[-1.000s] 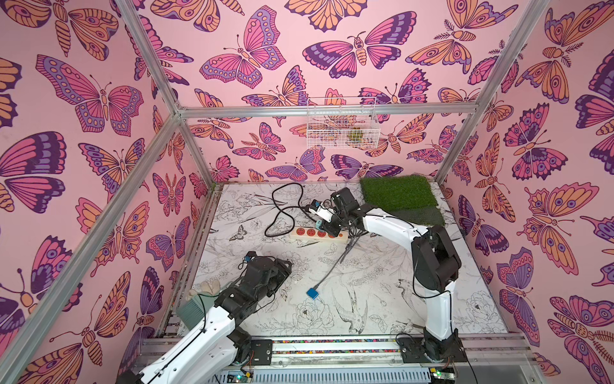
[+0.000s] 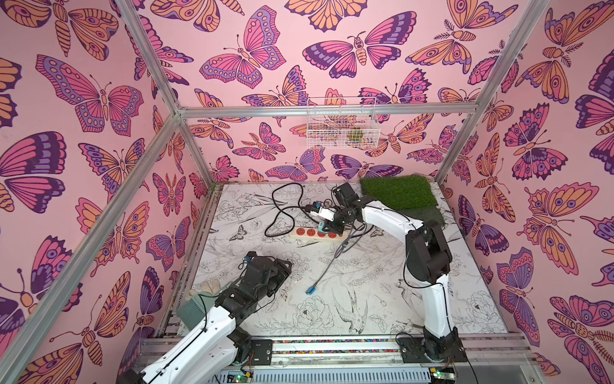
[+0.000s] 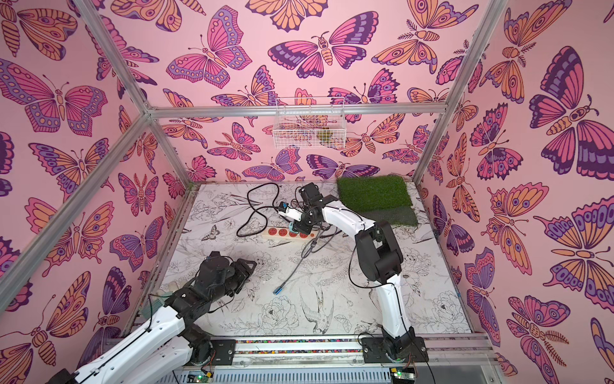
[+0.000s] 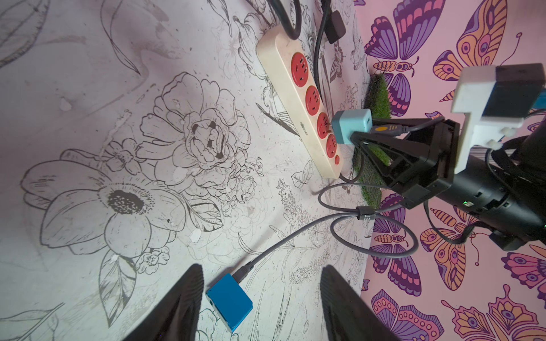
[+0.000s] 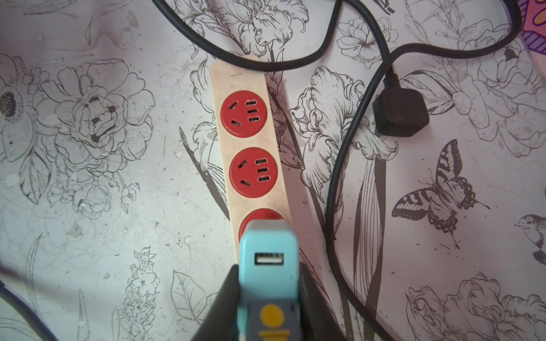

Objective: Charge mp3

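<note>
The cream power strip (image 5: pixel 253 136) with red sockets lies at the back middle. My right gripper (image 2: pixel 326 224) is over its right part, shut on a light-blue charger (image 5: pixel 267 250), held at the third socket in the right wrist view; whether its pins are inserted is hidden. A grey cable (image 4: pixel 307 227) runs from there toward the front, ending at the small blue mp3 player (image 4: pixel 229 301) on the table. My left gripper hangs open above the front left of the table, the player in view between its fingertips but below them.
A black cord (image 2: pixel 275 211) with a black plug (image 5: pixel 401 110) lies behind the strip. Grass mats (image 2: pixel 396 192) are at the back right, a wire basket (image 2: pixel 342 134) on the back wall. The front middle of the table is mostly clear.
The right arm has shifted slightly over the strip since a second ago, and the mp3 player has moved or turned a little. The left arm is still.
</note>
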